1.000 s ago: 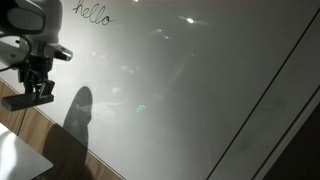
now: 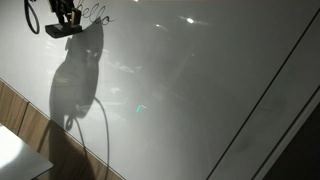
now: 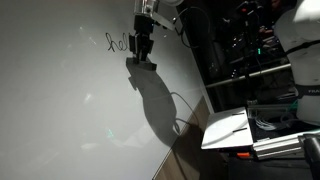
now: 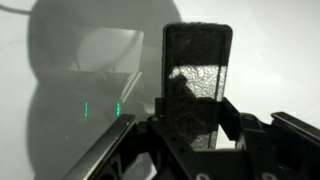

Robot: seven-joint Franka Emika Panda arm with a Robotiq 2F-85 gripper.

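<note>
A dark rectangular block, which looks like a whiteboard eraser (image 4: 196, 75), is held with my gripper shut on it. In exterior view 1 the eraser (image 2: 64, 31) is at the upper left, close to the whiteboard (image 2: 180, 80). The handwritten word "hello" (image 2: 97, 14) on the board is just to its right, its first letters partly behind the gripper. From exterior view 2, the eraser (image 3: 142, 65) sits a little below the writing (image 3: 118, 43), whose end is hidden by the gripper. Whether the eraser touches the board cannot be told.
A white table (image 3: 228, 130) with two thin dark pen-like items stands below the board. Wooden panelling (image 2: 15, 105) runs along the board's lower edge. The board right of the writing is clear, apart from glare and shadow.
The gripper has moved up and to the right with the eraser, from beside the panelling to the writing. Its shadow on the board has risen and grown.
</note>
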